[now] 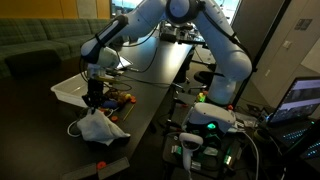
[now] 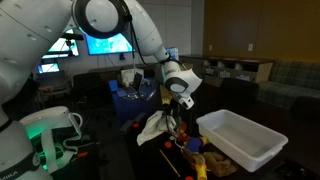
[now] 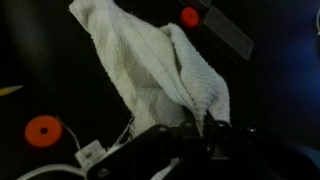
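Observation:
A white cloth (image 3: 150,60) hangs from my gripper, pinched between its fingers. In exterior view 1 the cloth (image 1: 100,128) drapes below the gripper (image 1: 97,108), its lower part spread low at the table's near side. From the other side, exterior view 2 has the cloth (image 2: 153,128) beneath the arm, left of several small objects. The fingers are shut on a gathered fold; the fingertips are mostly hidden by cloth and shadow.
Beside the cloth stands an empty white bin (image 2: 240,135). Between them lie a blue object (image 2: 193,146), a yellow item (image 2: 201,169) and other small things. A red disc (image 3: 43,131) with a white cable and a dark bar (image 3: 228,34) are near the cloth.

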